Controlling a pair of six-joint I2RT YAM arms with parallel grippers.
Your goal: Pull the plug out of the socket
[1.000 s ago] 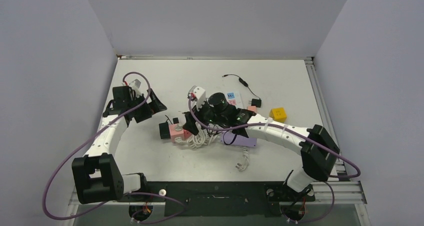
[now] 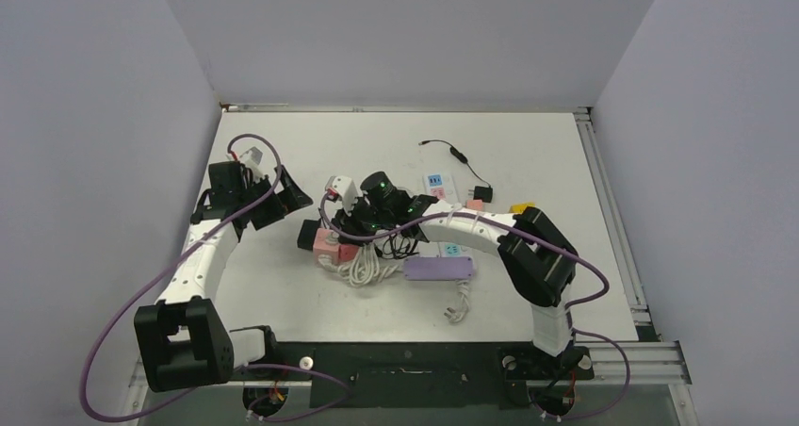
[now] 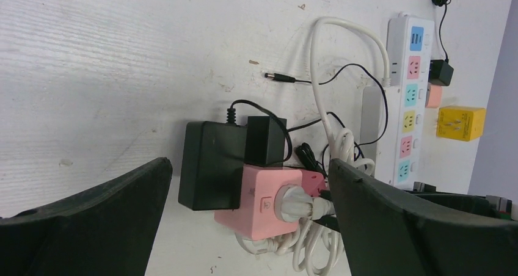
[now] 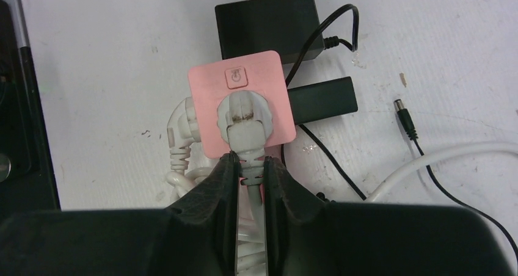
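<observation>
A pink cube socket (image 2: 327, 247) (image 3: 259, 199) (image 4: 207, 123) sits at the table's left-centre with a white plug (image 3: 294, 206) (image 4: 245, 126) in its face. My right gripper (image 2: 347, 226) is shut on that plug, just behind its head at the cable end. A second white plug (image 4: 182, 126) is on the socket's side. My left gripper (image 2: 278, 200) hangs open to the left, above the socket and adapters, with nothing between its fingers.
Black adapters (image 3: 211, 166) (image 4: 262, 25) lie against the socket. Coiled white cable (image 2: 366, 268), a purple block (image 2: 438, 268), a power strip (image 3: 406, 99) and a yellow cube (image 3: 460, 123) lie to the right. The table's back is mostly clear.
My right gripper has moved left onto the plug. The socket, adapters, cable and purple block have shifted slightly left. The left arm is nearly still.
</observation>
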